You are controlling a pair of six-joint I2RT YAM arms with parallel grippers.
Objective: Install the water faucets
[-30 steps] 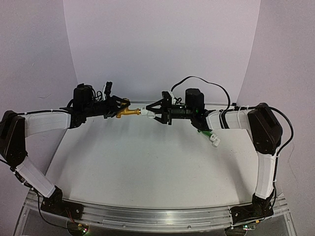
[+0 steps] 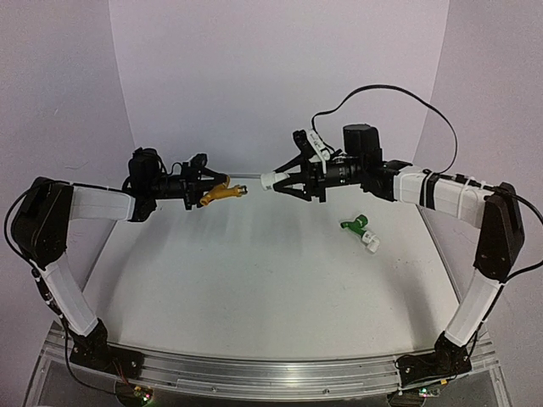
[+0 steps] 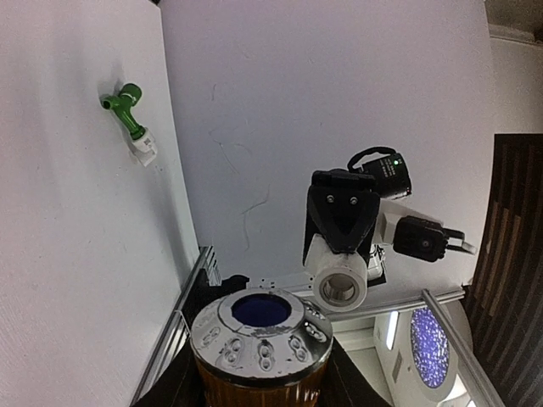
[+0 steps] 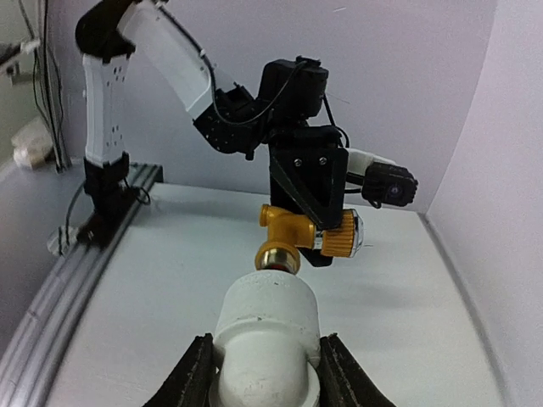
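In the top view my left gripper [image 2: 221, 179] is shut on the handle end of an orange faucet [image 2: 225, 193]. The silver-faced knob [image 3: 261, 335] of that faucet fills the bottom of the left wrist view. Opposite it, my right gripper [image 2: 283, 180] is shut on a white pipe fitting [image 2: 270, 180], also large in the right wrist view [image 4: 267, 331]. A small gap separates the faucet's threaded end from the fitting, and the faucet tilts slightly. The fitting's open bore [image 3: 340, 289] shows empty in the left wrist view.
A green faucet [image 2: 355, 224] with a white fitting [image 2: 371, 242] on its end lies on the white table [image 2: 254, 297], below the right arm. Most of the table is bare. Walls stand at the back and both sides; a metal rail [image 2: 271, 384] runs along the front.
My right gripper has moved to the right with the white fitting, which met the faucet's end a second ago and now stands apart from it. The orange faucet's tilt has shifted slightly.
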